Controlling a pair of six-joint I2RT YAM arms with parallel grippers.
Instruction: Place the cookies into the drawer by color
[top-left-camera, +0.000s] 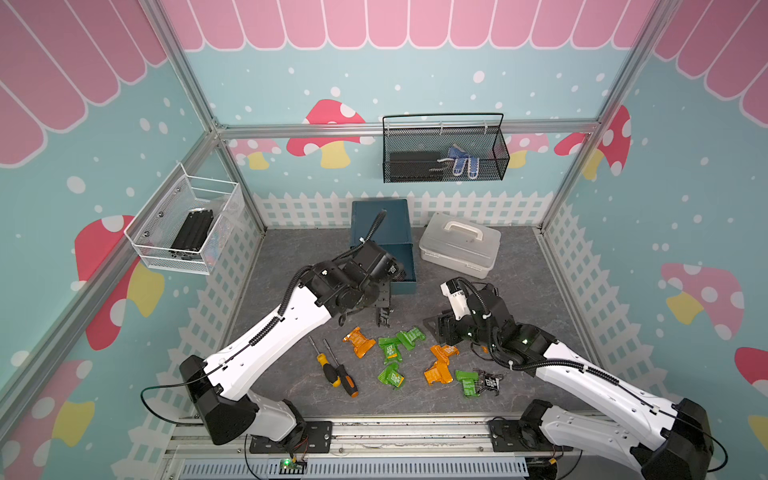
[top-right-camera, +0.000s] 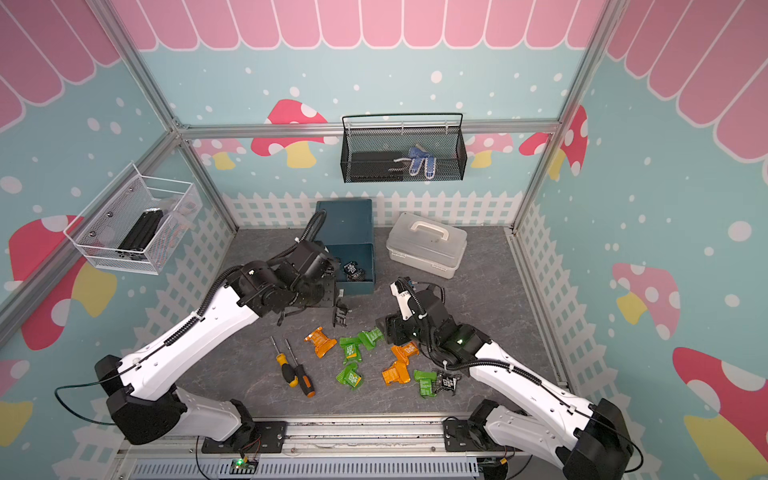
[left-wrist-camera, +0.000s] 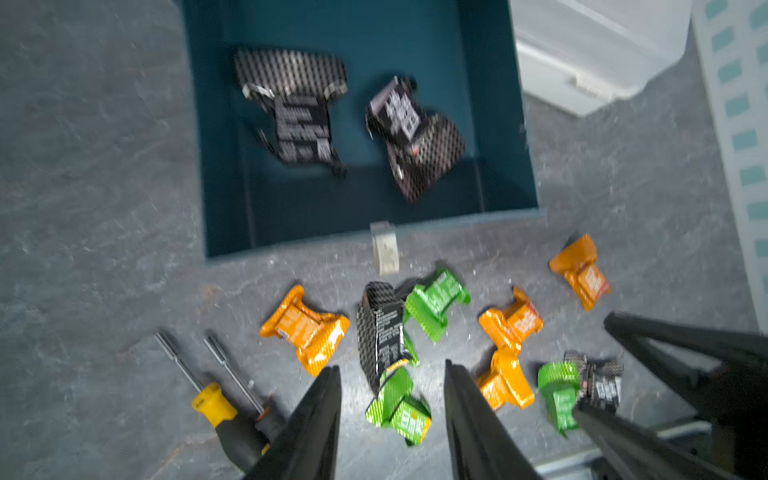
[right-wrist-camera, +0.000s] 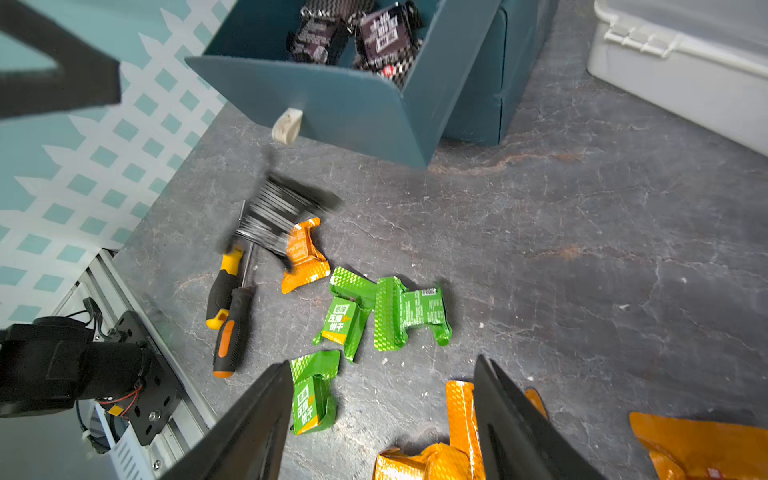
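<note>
The teal drawer (left-wrist-camera: 352, 228) holds black-wrapped cookies (left-wrist-camera: 300, 120). My left gripper is over the table just in front of it with fingers apart. A dark, motion-blurred packet (right-wrist-camera: 276, 216) hangs below it near the drawer front, apparently loose between the fingers and table. Green cookies (right-wrist-camera: 412, 316), orange cookies (left-wrist-camera: 304, 328) and another black cookie (left-wrist-camera: 604, 384) lie on the table in front. My right gripper hovers over the orange and green cookies, fingers apart, nothing between them.
A grey lidded box (top-left-camera: 460, 244) stands right of the drawer. Two screwdrivers (top-right-camera: 300, 376) lie at the front left. Wire baskets (top-left-camera: 445, 156) hang on the walls. The table's right middle is fairly clear.
</note>
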